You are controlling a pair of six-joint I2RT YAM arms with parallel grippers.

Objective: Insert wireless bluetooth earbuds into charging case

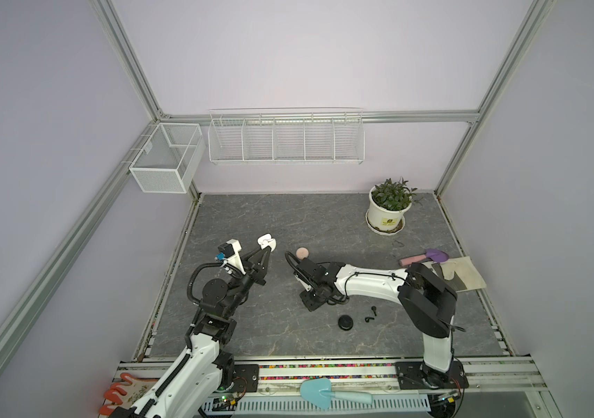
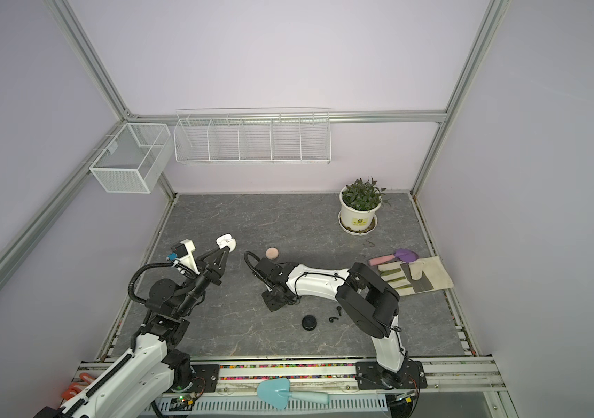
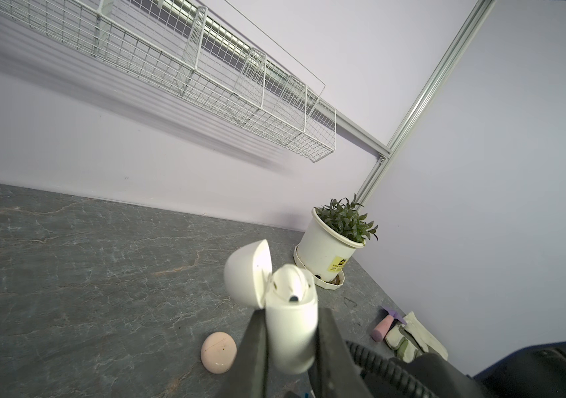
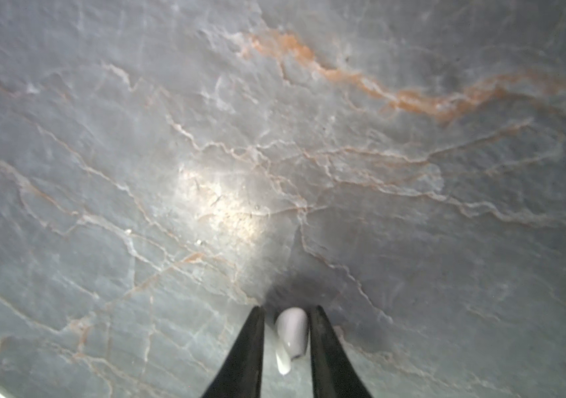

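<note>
My left gripper is shut on a white charging case (image 3: 291,325), held upright off the table with its lid (image 3: 248,273) tipped open to the left. A dark gap shows in the case's top. Low over the table, my right gripper is shut on a white earbud (image 4: 292,331), its stem pointing down and left in the right wrist view. In the top left view the right fingertips are hidden behind the arm's own body. Two black earbuds (image 1: 371,314) lie on the table beside a round black case (image 1: 345,322).
A round pink case (image 1: 302,253) rests on the table between the arms. At the back right stands a potted plant (image 1: 389,206); a purple trowel (image 1: 436,255) and gloves (image 1: 469,273) lie at the right edge. The back left of the table is clear.
</note>
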